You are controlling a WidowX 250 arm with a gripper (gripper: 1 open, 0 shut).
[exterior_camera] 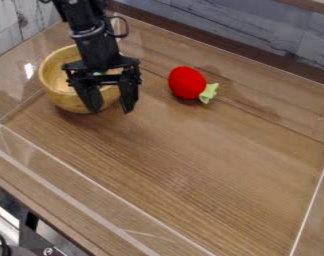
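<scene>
My black gripper (101,90) hangs from the top left over a yellow bowl (55,66) on the wooden table (205,180). Its two fingers stand apart, open, over the bowl's right part. A small green piece is visible in the bowl.
A red strawberry-like toy (186,82) with a green top lies to the right of the bowl, toward the back. The front and right of the table are clear.
</scene>
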